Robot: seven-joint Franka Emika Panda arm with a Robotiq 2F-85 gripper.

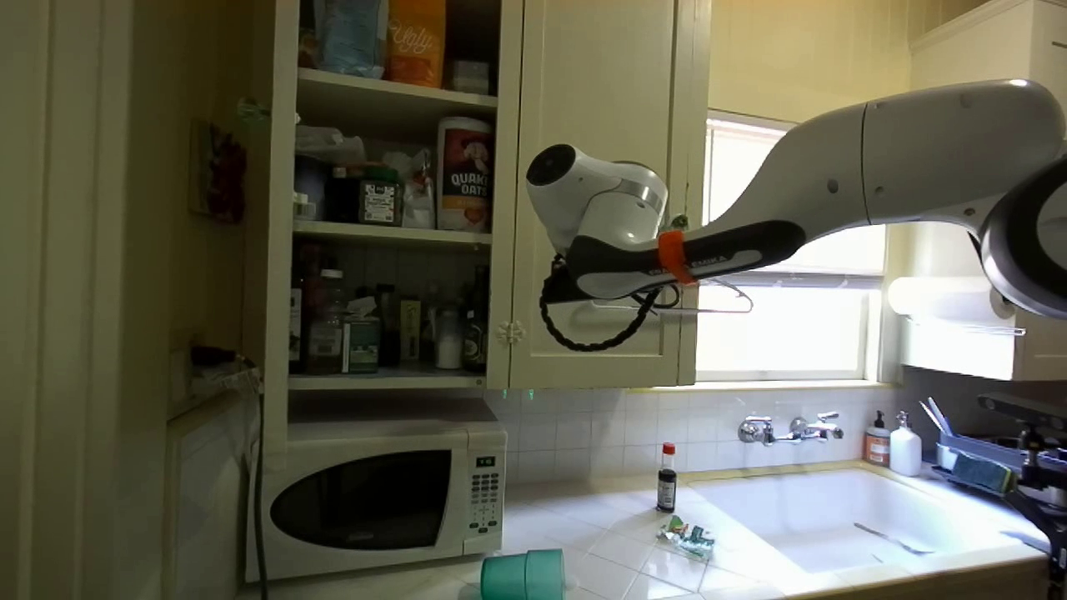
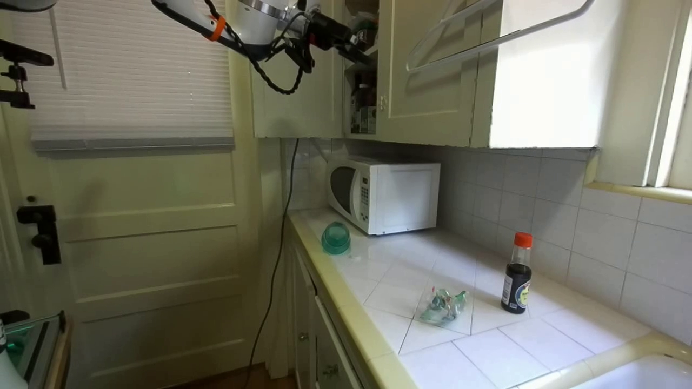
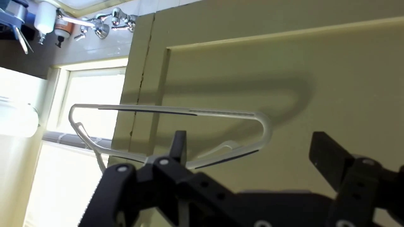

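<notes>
My gripper stands open before the shut cabinet door, nothing held between its fingers. A clear plastic hanger shows in front of that door in the wrist view; its right end lies across the gap between my fingers, and the left finger overlaps its lower bar. The depth between them is hard to judge. In exterior view 2 the hanger is well to the right of my gripper, which is near the open shelves. The arm hides my fingers in exterior view 1.
Left of the door, open shelves hold jars and packages. Below are a microwave, a green cup on its side, a red-capped bottle, a crumpled wrapper and a sink. Much of the counter is clear.
</notes>
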